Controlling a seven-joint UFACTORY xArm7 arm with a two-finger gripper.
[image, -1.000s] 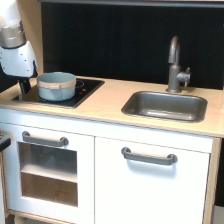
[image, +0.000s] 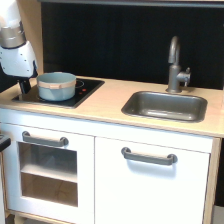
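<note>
A blue-grey pot (image: 57, 90) with a light band near its rim stands upright on the black cooktop (image: 93, 87) of a toy kitchen. My gripper (image: 30, 85) hangs at the far left, its dark fingers pointing down beside the pot's left side. Too little detail shows to say whether the fingers touch the pot or are open or shut. The pot's inside is mostly out of sight.
To the right, a grey sink (image: 165, 105) is set into the wooden worktop (image: 112, 100), with a tall dark faucet (image: 175, 68) behind it. Bare worktop lies between cooktop and sink. Cabinet doors with grey handles (image: 149, 156) face the front.
</note>
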